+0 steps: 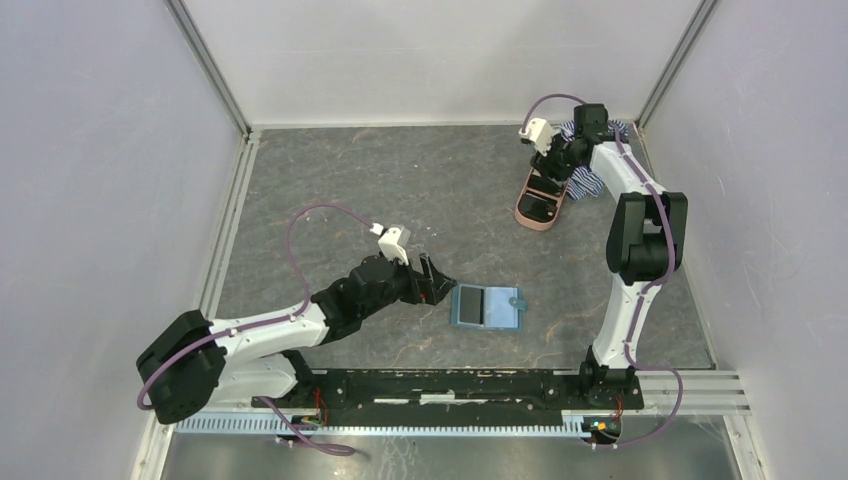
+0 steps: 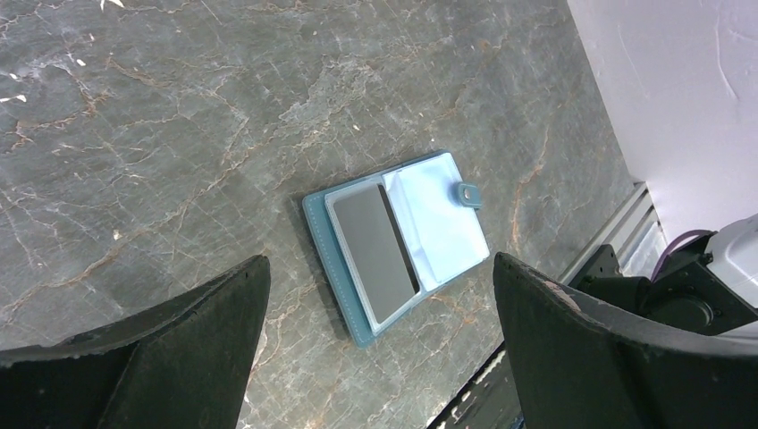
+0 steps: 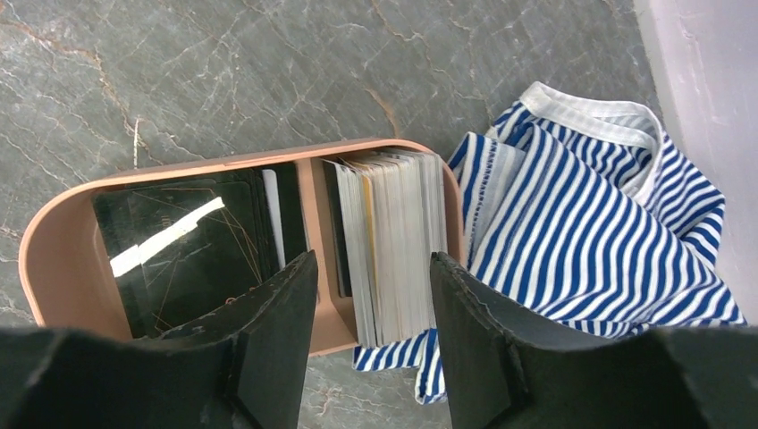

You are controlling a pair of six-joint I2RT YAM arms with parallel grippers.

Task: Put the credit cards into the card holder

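Observation:
In the right wrist view a stack of cards stands on edge in the end compartment of a tan box. My right gripper is open above that compartment, its fingers apart on either side of the stack in the picture; contact cannot be told. From above, the right gripper hides much of the box's far end. The blue card holder lies open and flat on the table, one side grey, the other pale. My left gripper is open and empty over the table, just left of the holder.
Dark flat items fill the box's other compartments. A blue-and-white striped cloth lies beside the box, close to the wall. The table's back left is clear.

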